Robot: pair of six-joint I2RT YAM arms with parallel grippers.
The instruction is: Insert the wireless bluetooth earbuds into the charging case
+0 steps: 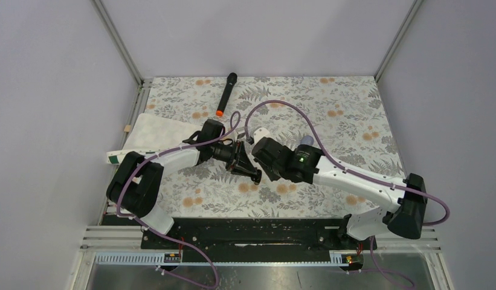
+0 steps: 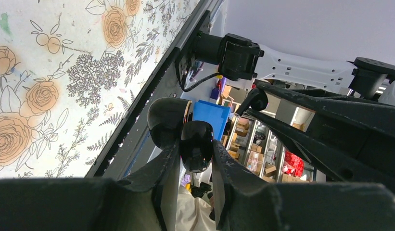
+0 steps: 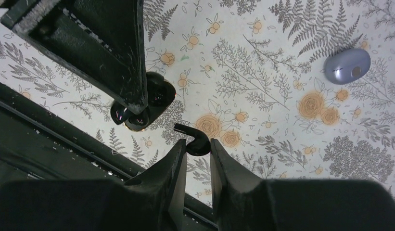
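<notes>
The black charging case [image 1: 256, 177] is in my left gripper, which is shut on it; the glossy case [image 3: 160, 95] shows in the right wrist view below that gripper's dark body. My right gripper is shut on a black earbud [image 3: 199, 145], its stem pointing up-left toward the case, apart from it. The earbud [image 2: 258, 98] also shows in the left wrist view, between the right gripper's fingers. From the top, the right arm's body hides its fingertips.
A grey-blue oval object [image 3: 347, 66] lies on the floral table at right. A microphone [image 1: 227, 93] lies at the back, and a pale board [image 1: 150, 130] at the left. The table's front edge [image 1: 281, 222] runs close below both grippers.
</notes>
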